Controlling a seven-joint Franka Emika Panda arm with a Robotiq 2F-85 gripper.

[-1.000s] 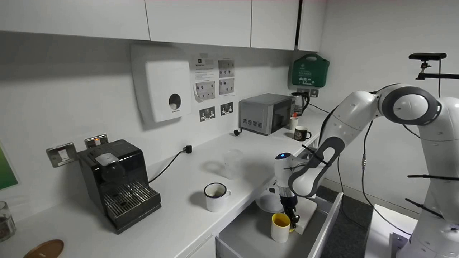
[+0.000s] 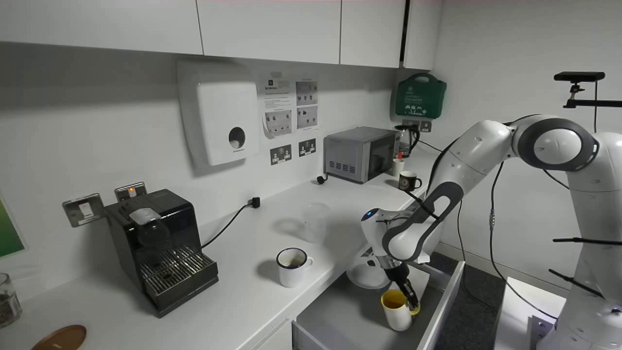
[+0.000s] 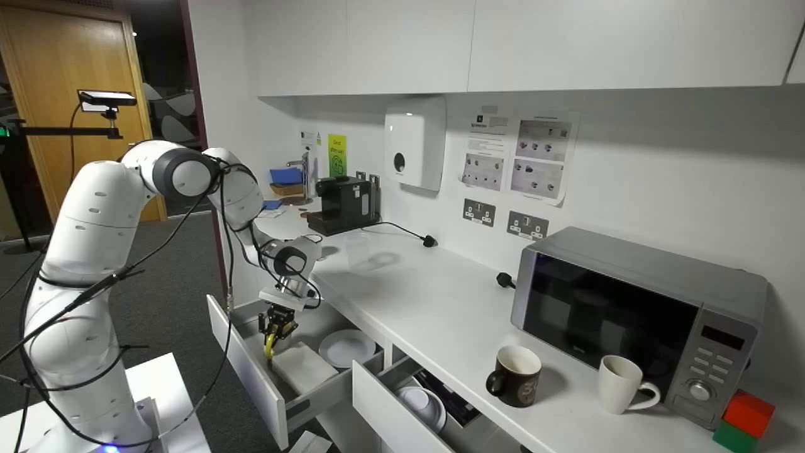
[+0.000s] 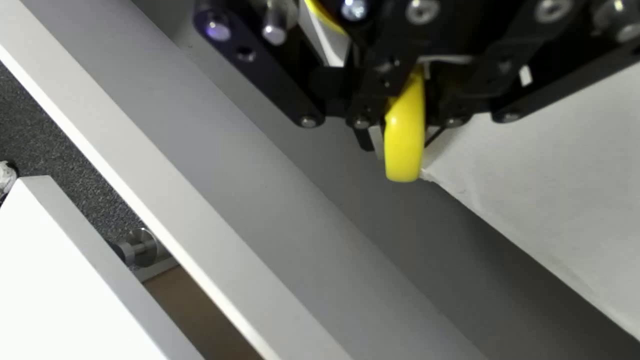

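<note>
Inside the open drawer is a white mug (image 2: 397, 318) with a yellow inside and a yellow handle. My gripper (image 2: 415, 304) is shut on that handle (image 4: 405, 135), which sticks out between the dark fingers in the wrist view. The mug leans slightly in exterior view 1; whether its base touches the drawer floor I cannot tell. In exterior view 2 the gripper (image 3: 273, 332) hides the mug's body, and only the yellow handle (image 3: 270, 343) shows.
The drawer (image 3: 249, 370) also holds a white plate (image 3: 347, 348) and a pale flat block (image 3: 303, 367). A second drawer (image 3: 392, 415) stands open alongside. On the counter are a black-rimmed white mug (image 2: 291, 274), a coffee machine (image 2: 160, 245) and a microwave (image 2: 355, 154).
The mug has shifted to the right, toward the drawer front, together with my gripper. Both the wrist and the mug are more tilted than before.
</note>
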